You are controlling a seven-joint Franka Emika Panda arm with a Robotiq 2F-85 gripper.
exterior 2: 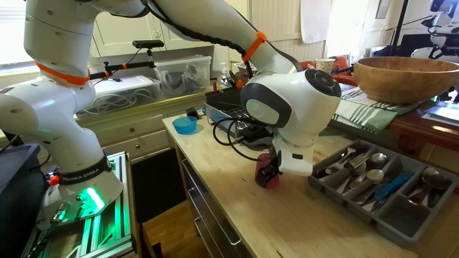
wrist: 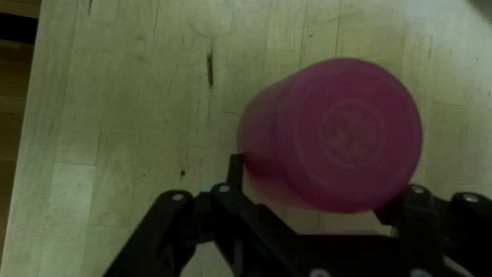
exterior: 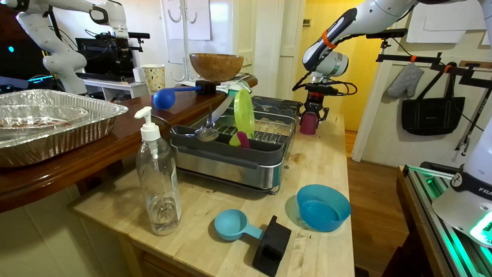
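An upside-down magenta cup (exterior: 309, 124) stands on the wooden counter, its closed base facing up. My gripper (exterior: 314, 114) is down around it, on the far side of the dish rack. In exterior view 2 the cup (exterior 2: 266, 172) is partly covered by the gripper (exterior 2: 270, 168) and the arm. From the wrist, the cup's base (wrist: 353, 134) fills the space between the parted fingers, with the left fingertip (wrist: 236, 171) at the cup's side. The right fingertip is partly hidden behind the cup, so firm contact there cannot be made out.
Beside the cup is a dish rack (exterior: 226, 159) holding a green plate (exterior: 244, 113). A grey cutlery tray (exterior 2: 398, 219) lies across the counter. Nearer stand a blue bowl (exterior: 323, 207), a light-blue scoop (exterior: 231, 224) and a pump bottle (exterior: 159, 184). Bare counter (exterior 2: 292, 219) surrounds the cup's front.
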